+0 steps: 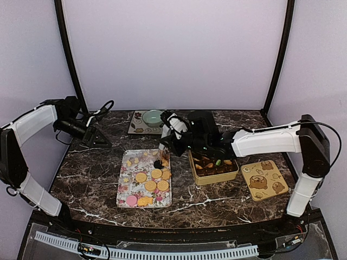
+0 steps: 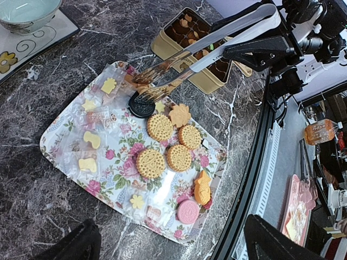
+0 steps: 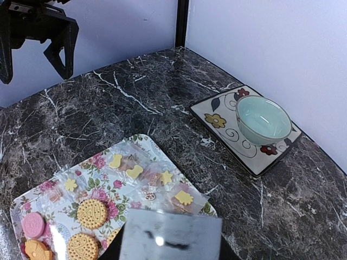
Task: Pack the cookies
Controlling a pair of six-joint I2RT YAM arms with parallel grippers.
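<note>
My right gripper [image 1: 174,138] is shut on a pair of tongs [image 2: 211,49] with white handles and brown tips. The tips hang over the far right corner of the flowered tray [image 2: 124,189], right by a black round cookie [image 2: 142,106]. Whether anything is between the tips, I cannot tell. Several round tan cookies [image 2: 160,127], a leaf-shaped cookie [image 2: 180,115], a pink cookie [image 2: 188,212] and wrapped pieces [image 2: 88,164] lie on the tray. To the left of the tray, my left gripper stands open and empty, above the table.
Right of the tray stands a tan box [image 1: 217,177] with brown compartments holding small pieces. A bear-patterned board [image 1: 264,180] lies to the right of it. At the back, a pale green bowl [image 3: 264,120] sits on a patterned plate [image 3: 217,135]. The dark table is clear at left.
</note>
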